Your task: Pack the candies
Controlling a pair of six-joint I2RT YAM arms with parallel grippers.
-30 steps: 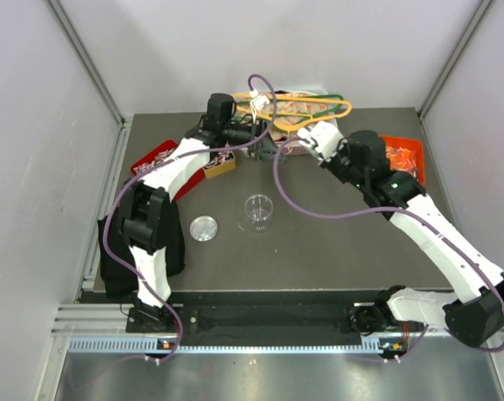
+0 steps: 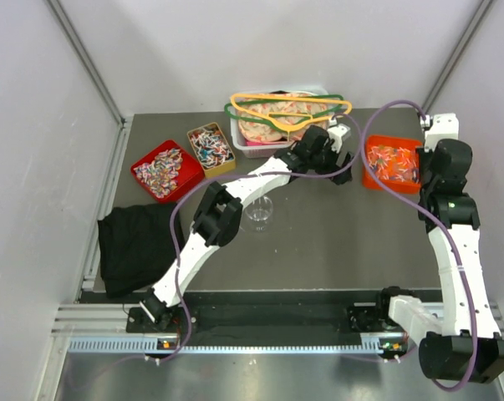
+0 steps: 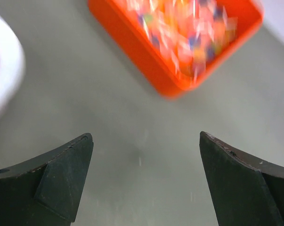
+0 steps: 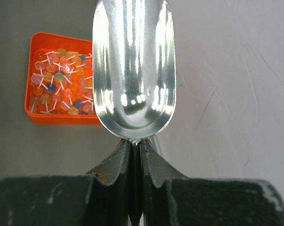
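The orange bin point(image 2: 393, 187) of wrapped lollipops point(image 4: 64, 84) stands at the right of the table. My right gripper is shut on the dark handle of a shiny metal scoop point(image 4: 134, 70), whose empty bowl hangs beside and partly over the bin in the right wrist view. My left gripper is wide open, with only bare table between its fingers; the top view places it between the white basket and the orange bin. A clear jar point(image 2: 258, 210) stands mid-table near the left forearm.
A red bin point(image 2: 190, 173) and a tan box point(image 2: 221, 167) of sweets sit at the left. Hangers point(image 2: 295, 100) lie across the full white basket point(image 2: 260, 151) at the back. A black cloth point(image 2: 134, 251) covers the front left. Front right table is clear.
Both arms have swung right: the left from the tan box past the basket, the right from mid-table to the orange bin. The round silver lid is now hidden by the left arm.
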